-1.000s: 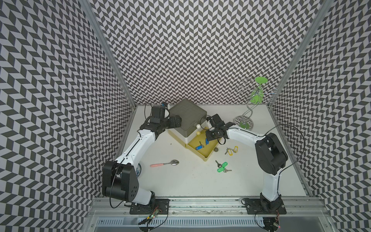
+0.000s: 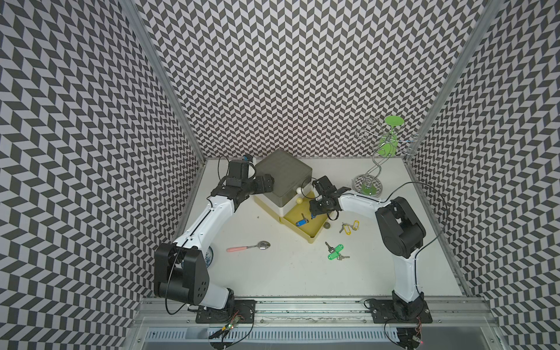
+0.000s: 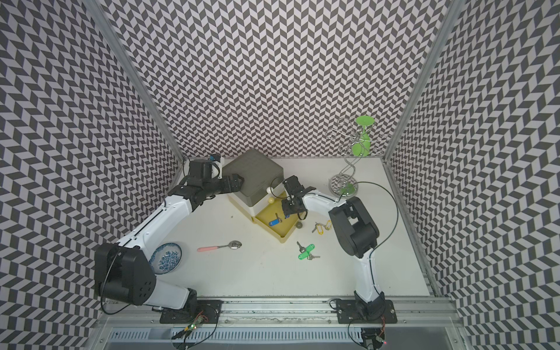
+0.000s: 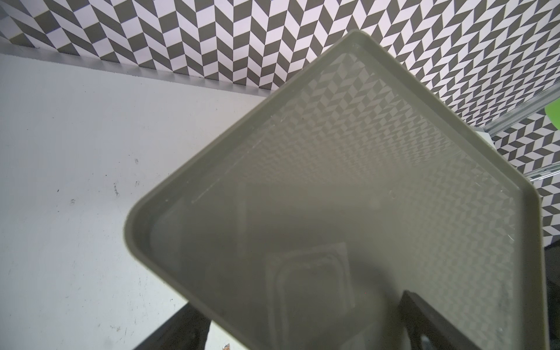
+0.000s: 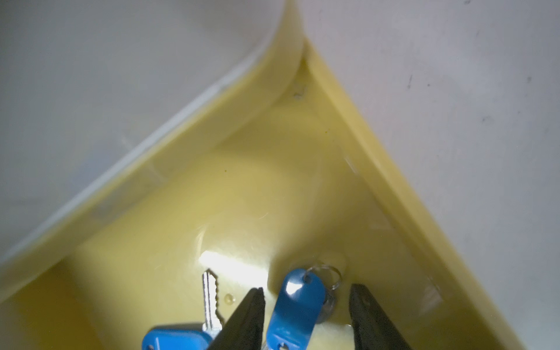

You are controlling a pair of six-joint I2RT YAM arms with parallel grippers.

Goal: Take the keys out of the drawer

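The yellow drawer (image 2: 315,234) is pulled out of the grey-topped box (image 2: 284,172). Two keys with blue tags lie in it. One blue tag (image 5: 296,312), with its ring, lies between the spread fingers of my right gripper, which is open and low in the drawer. The other blue-tagged key (image 5: 175,338) is to its left in the right wrist view, partly cut off by the frame. My left gripper is open over the box's lid, fingers wide apart; whether it touches the lid I cannot tell.
Green-tagged keys (image 2: 336,252) and yellow-tagged keys (image 2: 350,227) lie on the table right of the drawer. A spoon (image 2: 249,246) is at the front left, a blue patterned bowl (image 3: 165,258) further left. A wire stand (image 2: 373,169) stands back right.
My right gripper has shifted slightly over the drawer and now covers most of the nearer blue tag; the right arm's elbow has swung left. The left arm has stayed put.
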